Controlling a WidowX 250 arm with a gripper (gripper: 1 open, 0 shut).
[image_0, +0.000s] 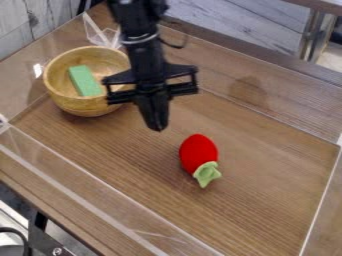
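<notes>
The black gripper (159, 118) hangs over the middle of the wooden table (94, 180), right of a wooden bowl (63, 100) that holds a green block (82, 81). Its fingers look shut, with nothing visible between them, though motion blur softens them. A red object with a green end (199, 155), like a toy strawberry or radish, lies below and to the right of the gripper, apart from it.
The table is bare on the right and along the front. Its back edge runs across the top right. A dark round object (11, 241) sits at the bottom left corner.
</notes>
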